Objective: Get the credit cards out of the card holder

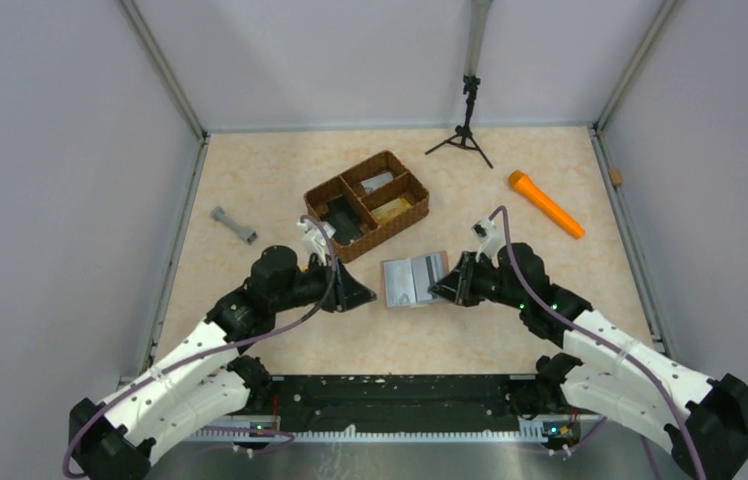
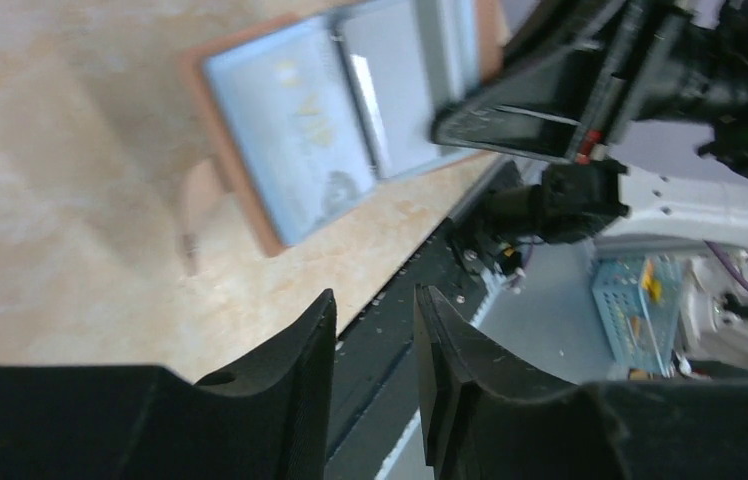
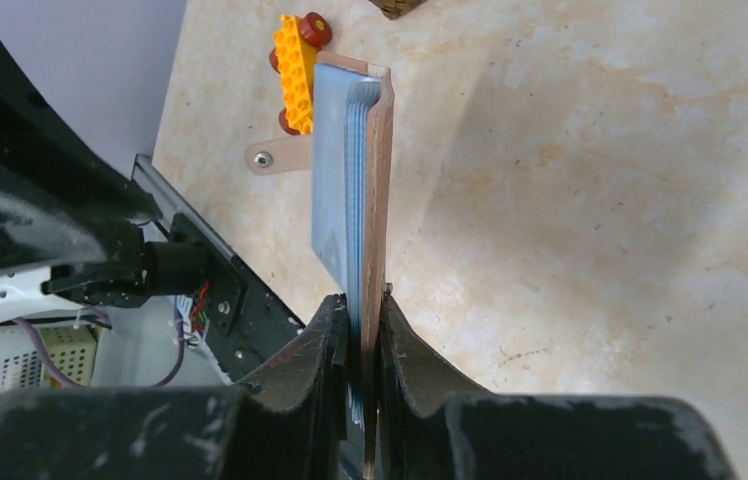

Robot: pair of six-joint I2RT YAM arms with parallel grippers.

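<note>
The card holder (image 1: pixel 399 284) lies open in the air over the middle of the table, its clear sleeves facing up. My right gripper is shut on one edge of it; the right wrist view shows its tan cover and bluish sleeves edge-on between the fingers. In the left wrist view the holder (image 2: pixel 290 125) shows a pale card-like sheet inside its near sleeve, with a tan strap (image 2: pixel 200 200) hanging loose. My left gripper stands open and empty, a short way to the left of the holder, not touching it.
A wicker basket (image 1: pixel 367 241) with compartments stands behind the holder, holding flat things. A grey tool (image 1: pixel 234 225) lies at left, an orange microphone (image 1: pixel 547 204) at right, a black tripod (image 1: pixel 465 133) at the back. A yellow toy (image 3: pixel 295 75) sits near the left arm.
</note>
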